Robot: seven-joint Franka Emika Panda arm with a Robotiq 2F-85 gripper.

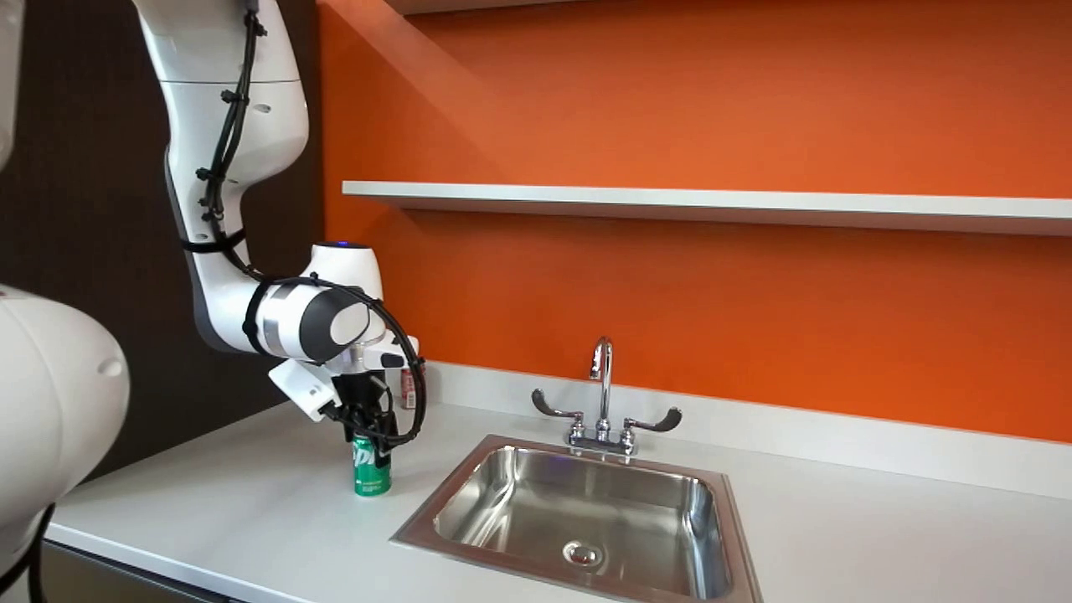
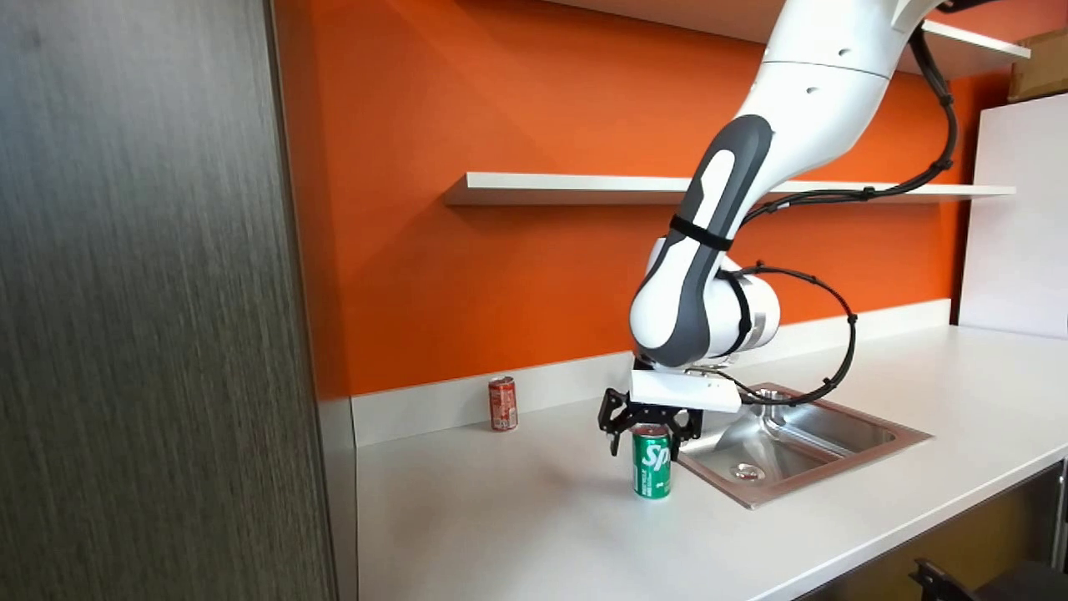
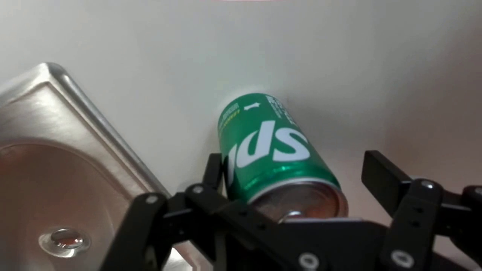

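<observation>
A green Sprite can (image 1: 371, 476) stands upright on the counter, left of the sink. My gripper (image 2: 646, 449) is open at the height of the can's upper part. In the wrist view the can (image 3: 266, 149) appears between the spread fingers. The left finger (image 3: 213, 171) is close against the can's side; whether it touches, I cannot tell. A clear gap separates the can from the right finger (image 3: 384, 180). The gripper's body hides part of the can's top.
A red can (image 2: 502, 404) stands at the back of the counter against the backsplash. The steel sink (image 1: 457, 472) with its faucet (image 1: 603, 387) lies close to the right of the green can. A white shelf (image 1: 703, 204) runs along the orange wall. The front-left counter is clear.
</observation>
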